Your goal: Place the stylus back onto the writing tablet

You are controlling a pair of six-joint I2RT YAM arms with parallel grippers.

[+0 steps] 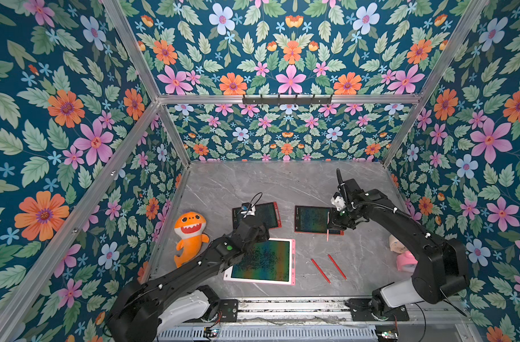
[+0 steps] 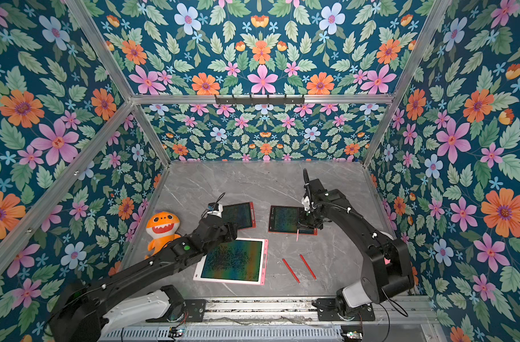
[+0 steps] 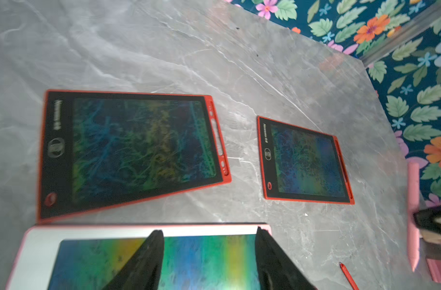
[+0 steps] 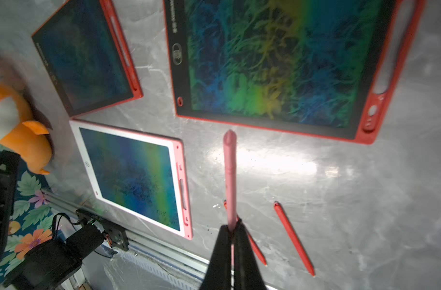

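Observation:
My right gripper is shut on a pink stylus, held upright-looking over the right red tablet near its lower right. My left gripper is open and empty above the white-and-pink tablet, near the left red tablet. Two red styluses lie on the table right of the pink tablet.
An orange shark plush sits at the left. Pink items lie at the right edge behind my right arm. The back of the marble table is clear.

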